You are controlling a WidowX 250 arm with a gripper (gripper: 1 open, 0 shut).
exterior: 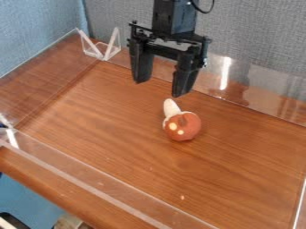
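Observation:
My black gripper [162,76] hangs above the wooden surface in the upper middle, its two fingers wide apart with nothing between them. Below it and slightly right, a toy mushroom [182,126] with a red, spotted cap and a pale stem lies on its side on the wood.
The wooden tray floor [120,161] is otherwise mostly clear. Clear low walls [245,94] edge it, with grey and blue padded panels behind. A clear plastic bracket [100,49] sits in the back left corner. Partly cut-off objects show at the lower left edge.

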